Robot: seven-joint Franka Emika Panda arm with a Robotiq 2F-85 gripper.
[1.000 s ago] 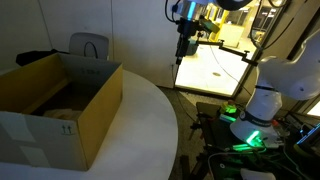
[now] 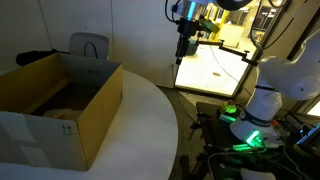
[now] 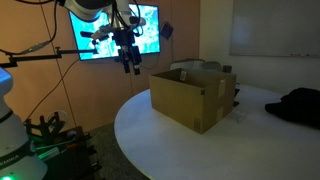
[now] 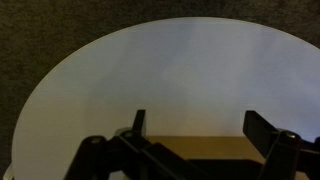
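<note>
A large open cardboard box (image 2: pixel 75 138) stands upright on the white table (image 2: pixel 142 122), its flaps up and its inside partly visible. Something brownish lies on the box floor, too unclear to name. My gripper (image 2: pixel 182 57) hangs high past the table's rounded end, pointing down and well apart from the box. From the other side, the gripper (image 3: pixel 130 70) shows to the left of the box (image 3: pixel 195 105). In the wrist view the fingers of my gripper are spread wide with nothing held, and the box edge (image 4: pixel 200 147) appears behind them at the bottom.
A dark cloth-like heap (image 3: pixel 295 106) lies at the table's far side. A grey chair (image 2: pixel 89 45) stands behind the table. The white table surface (image 3: pixel 150 130) around the box is largely bare. A lit screen (image 3: pixel 115 35) is on the wall.
</note>
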